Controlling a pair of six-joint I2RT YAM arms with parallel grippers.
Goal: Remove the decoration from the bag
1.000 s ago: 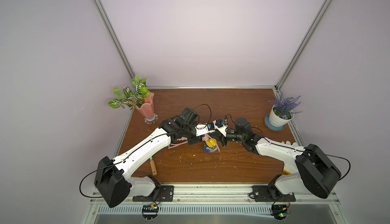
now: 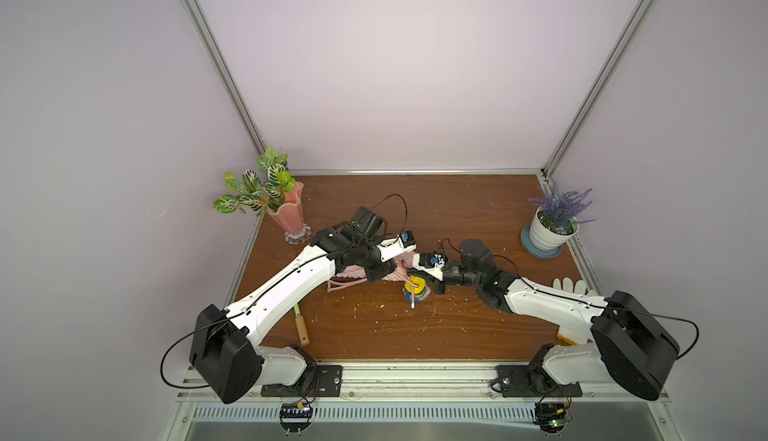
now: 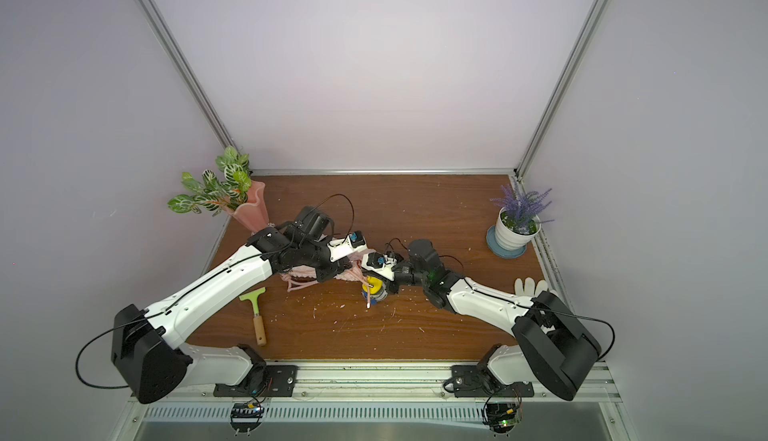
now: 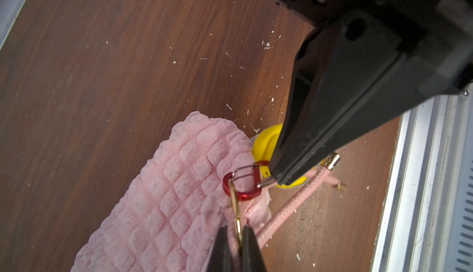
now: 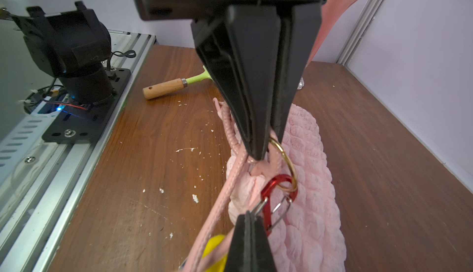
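Note:
The pink quilted bag (image 4: 182, 188) lies on the table under both arms. A red carabiner (image 4: 242, 193) links a gold ring (image 4: 235, 197) to a silver clasp beside the yellow decoration (image 4: 266, 141), which is partly hidden. My left gripper is shut on the gold ring and pink loop at the bag's end. My right gripper is shut at the silver clasp of the decoration, just beside the carabiner; its fingertips partly cover what is between them. Pink straps (image 5: 216, 203) hang across the decoration.
A green-headed tool (image 3: 259, 321) lies at the front left. A vase with leaves (image 2: 288, 213) stands at the back left, a potted lavender (image 2: 548, 233) at the right, with white gloves (image 3: 528, 287) in front. The back middle is clear.
Compared with a second ago, my left gripper is a little further left and up, and the grippers are slightly further apart. The decoration and straps have shifted slightly.

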